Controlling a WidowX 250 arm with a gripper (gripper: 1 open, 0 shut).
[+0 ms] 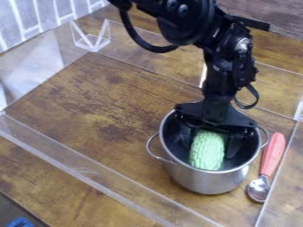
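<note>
My black gripper [211, 126] reaches down from the top into a steel pot [196, 177] with two handles, at the right of the camera view. A pale green corn-like object [207, 152] lies inside the pot, just below the gripper. The fingertips are dark against the dark pot interior, so I cannot tell how the fingers stand or whether they touch the green object.
A scoop with a pink handle [271, 159] lies right of the pot. Clear plastic walls border the wooden table [95, 97]. The table's middle and left are bare. A white slatted object stands at the top left.
</note>
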